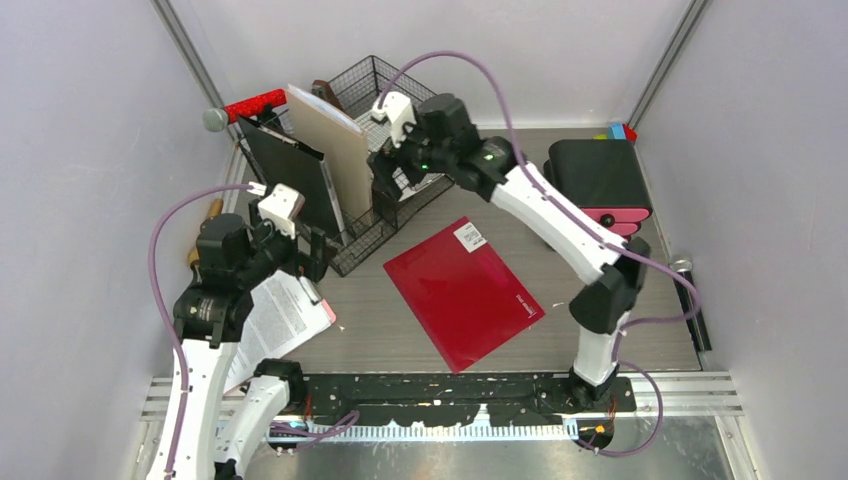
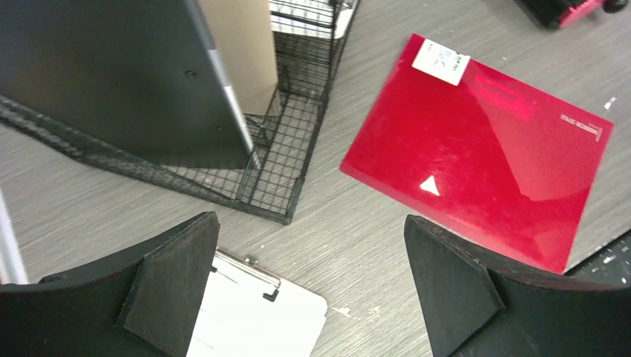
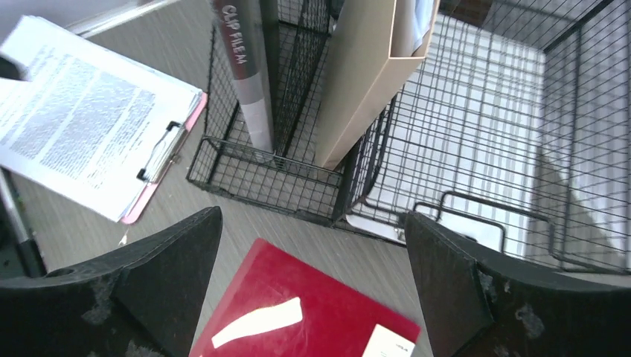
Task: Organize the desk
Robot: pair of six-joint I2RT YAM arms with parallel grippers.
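Note:
A dark clip file (image 1: 290, 174) and a tan folder (image 1: 335, 150) stand upright in the wire rack (image 1: 362, 248). Flat on the desk in front of the rack lies a red folder (image 1: 463, 294) with a white label. At the left, a pink-edged clipboard with papers (image 3: 89, 119) rests on the desk, partly hidden by my left arm in the top view. My left gripper is open above the desk near the rack's front corner, empty. Over the rack's right part my right gripper is open too, with nothing between its fingers.
A black drawer box with pink fronts (image 1: 600, 180) stands at the back right, a microphone (image 1: 690, 305) lying below it. Another microphone with a red handle (image 1: 250, 106) lies by the rack's back left. Bare desk shows right of the red folder.

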